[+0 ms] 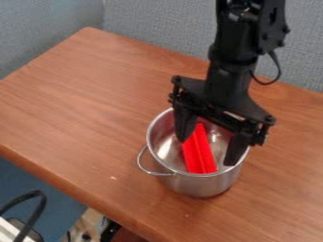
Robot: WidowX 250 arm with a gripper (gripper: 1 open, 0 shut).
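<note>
A silver pot (192,186) with side handles stands on the wooden table near its front edge, holding a red bar-shaped object (197,153). My black gripper (207,138) is open and above the pot, its fingers apart. The lower fingertips are partly hidden, and I cannot tell whether they touch it.
The wooden table (89,95) is clear on the left and to the right of the pot. A grey partition (151,28) runs behind it. Cables (36,203) and other items lie off the table at the lower left.
</note>
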